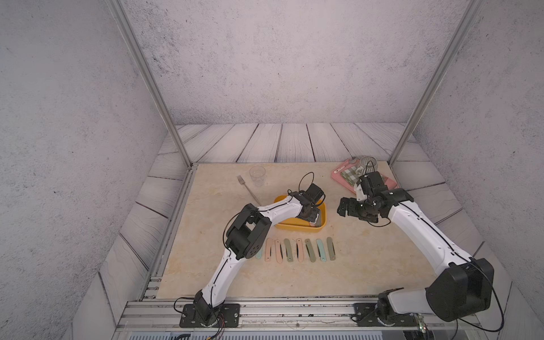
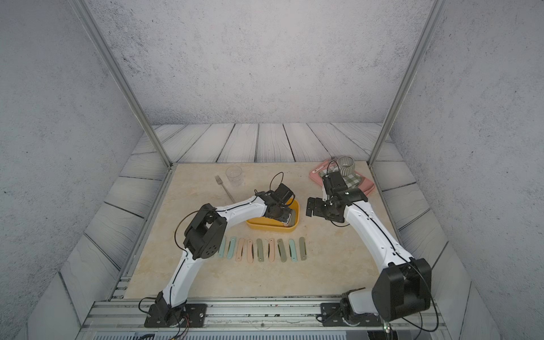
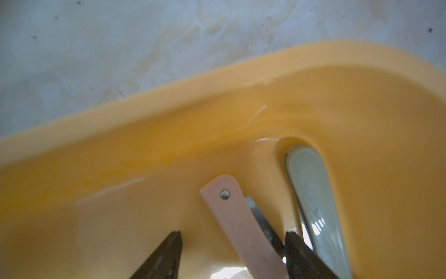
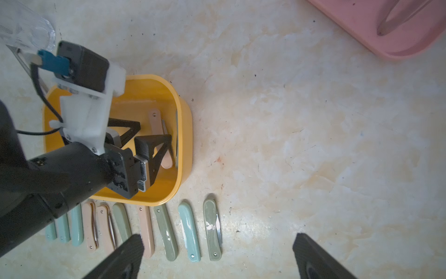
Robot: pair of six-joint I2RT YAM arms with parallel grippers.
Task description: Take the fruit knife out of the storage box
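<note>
Inside the yellow storage box (image 4: 185,134) lie a pink folding fruit knife (image 3: 232,216) and a grey-green one (image 3: 313,195) against the end wall. My left gripper reaches down into the box with its fingers apart, around the pink knife. The right-hand finger (image 3: 302,255) in the left wrist view sits close by that knife's blade side; whether it touches cannot be told. The knife's lower end is out of that view. My right gripper hangs open and empty over the table right of the box.
Several pink, green and blue knives, among them a green one (image 4: 212,227), lie in a row in front of the box. A fork (image 1: 247,188) and a clear glass (image 1: 257,174) are behind it. A pink tray (image 1: 340,176) stands back right. Table at right front is clear.
</note>
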